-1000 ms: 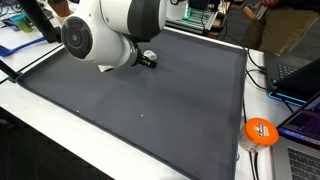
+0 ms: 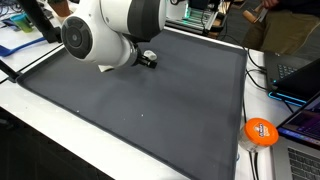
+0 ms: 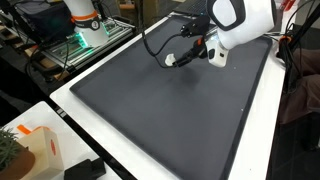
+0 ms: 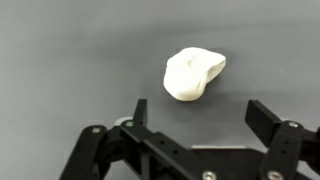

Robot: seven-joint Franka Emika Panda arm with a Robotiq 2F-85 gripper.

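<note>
A small white rounded lump (image 4: 192,73) lies on the dark mat, above the gap between my fingers in the wrist view. My gripper is open, its two black fingertips wide apart with nothing between them. In exterior view 1 the white lump (image 2: 150,55) shows just right of the gripper's end, and in exterior view 2 the same lump (image 3: 170,59) sits to the left of the gripper (image 3: 184,58). At the wrist view's lower edge, a second pale thing (image 4: 225,148) is mostly hidden behind the gripper.
The dark mat (image 2: 150,115) has wide bare room towards the front. An orange-lidded jar (image 2: 260,132) stands beyond its right edge, near laptops (image 2: 295,82). In exterior view 2 a plant pot (image 3: 14,155) is at the lower left, outside the mat.
</note>
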